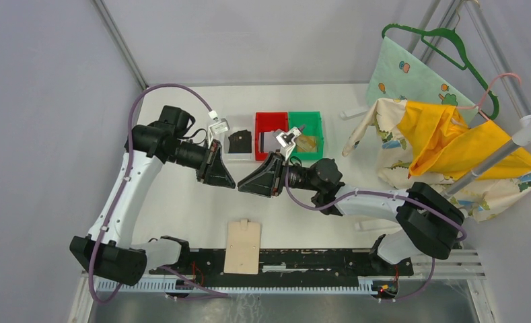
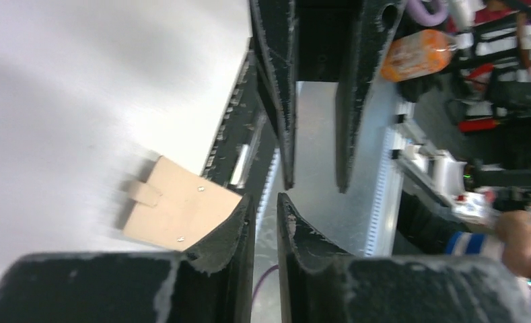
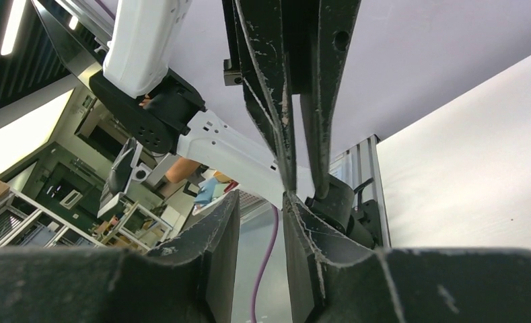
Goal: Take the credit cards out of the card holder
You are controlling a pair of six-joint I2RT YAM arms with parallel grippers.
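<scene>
The tan card holder (image 1: 242,247), with a small tab at one end, lies near the front edge, reaching over the black strip. In the left wrist view the holder (image 2: 182,207) shows two small studs; whether cards are inside is hidden. My left gripper (image 1: 233,186) and right gripper (image 1: 241,188) face each other tip to tip above the middle of the table, apart from the holder. A narrow gap parts the left fingers (image 2: 229,232), with nothing between them. Between the right fingers, also apart, only background shows.
At the back stand a white bin (image 1: 239,157) with a dark item, a red bin (image 1: 271,117) with greyish pieces, and a green bin (image 1: 321,134) with a yellowish piece. Cloths on hangers (image 1: 451,134) fill the right side. Between bins and holder, the white table is bare.
</scene>
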